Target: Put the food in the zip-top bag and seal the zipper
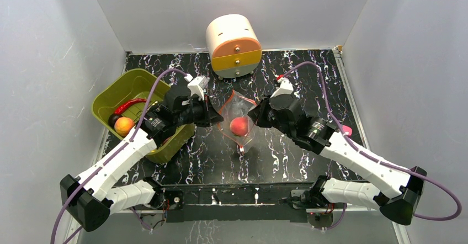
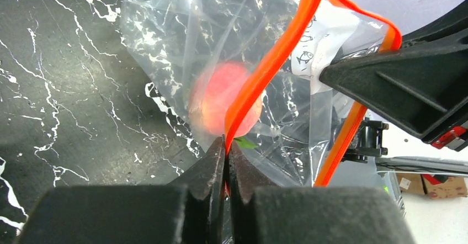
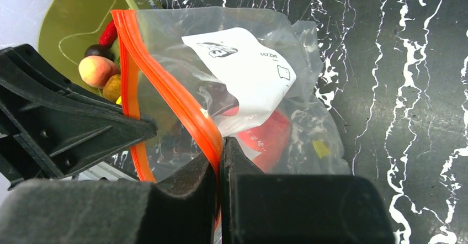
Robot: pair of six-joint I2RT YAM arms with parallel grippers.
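Between the two arms, the clear zip top bag gapes with its orange rim spread. Inside it lies a peach, blurred through the plastic in the left wrist view, with a green leaf beside it. My left gripper is shut, and the orange rim runs down between its fingertips. On the bag's opposite side, the fingers of my right gripper are close together on the other stretch of orange rim. A white printed label covers part of the peach in the right wrist view.
A green bin at the left, partly under my left arm, holds a red chili, a dark round item and another peach. A drawer cabinet stands at the back. Dark marbled table is bare in front.
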